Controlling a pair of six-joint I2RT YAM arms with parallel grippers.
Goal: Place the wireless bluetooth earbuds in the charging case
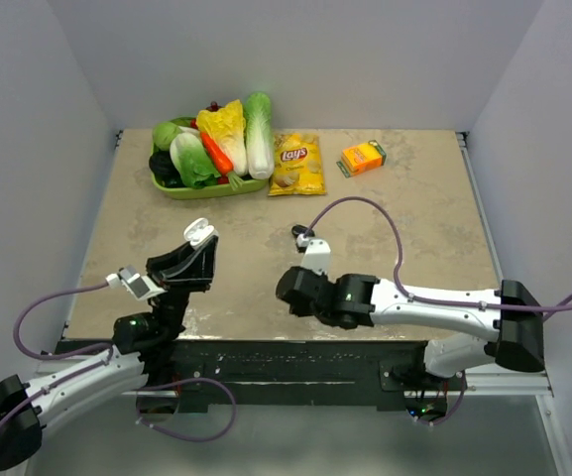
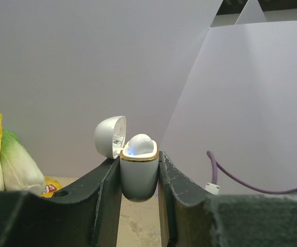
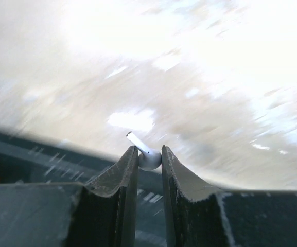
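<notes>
My left gripper [image 1: 196, 260] holds the white charging case [image 2: 139, 175] upright, its lid [image 2: 108, 137] open; one earbud [image 2: 140, 143] with a small blue light shows inside. In the right wrist view my right gripper is shut on a white earbud [image 3: 146, 155], its stem poking up-left from between the fingertips over a blurred table. In the top view that right gripper is low in the middle of the table, its tip largely hidden by its own housing.
A vegetable basket [image 1: 171, 190], Lays chips bag [image 1: 296, 171] and orange box [image 1: 363, 157] stand along the back. A small dark object [image 1: 301, 231] lies mid-table, partly behind the right arm. The table's right side [image 1: 434, 228] is clear.
</notes>
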